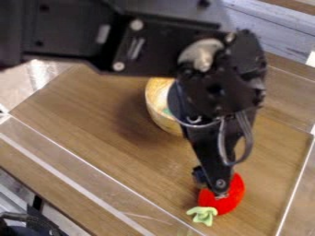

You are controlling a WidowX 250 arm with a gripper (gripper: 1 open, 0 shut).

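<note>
My black gripper (215, 181) is lowered over a red vegetable with a green leafy top (230, 198), at the lower right of the wooden surface; its fingertips are at the vegetable's upper part and hide some of it. The gripper is open. A light wooden bowl (160, 101) sits behind my arm, mostly hidden by it.
The wooden surface (87, 129) is clear on the left and middle. A clear strip runs along its near left edge, and a pale edge runs down the right side.
</note>
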